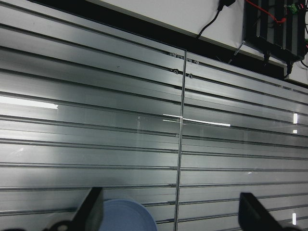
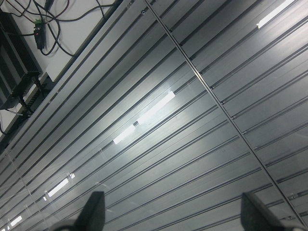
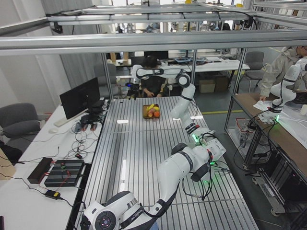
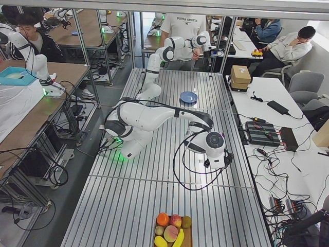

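A blue plate (image 4: 188,97) lies on the slatted metal table (image 4: 103,216); in the left wrist view part of it (image 1: 126,216) shows below my left gripper, whose two fingers stand wide apart with nothing held. My right gripper also stands open over bare slats, its fingers at the bottom corners of its wrist view. A wooden tray of fruit (image 3: 151,111) holds a banana, an orange, apples and other fruit at the opposite end of the table from the plate.
A side desk with a monitor (image 3: 79,98), black power units (image 3: 61,173) and cables runs along one long edge of the table. Loose cables hang by the arm bases. Much of the table surface is bare. People sit and stand beyond the frame.
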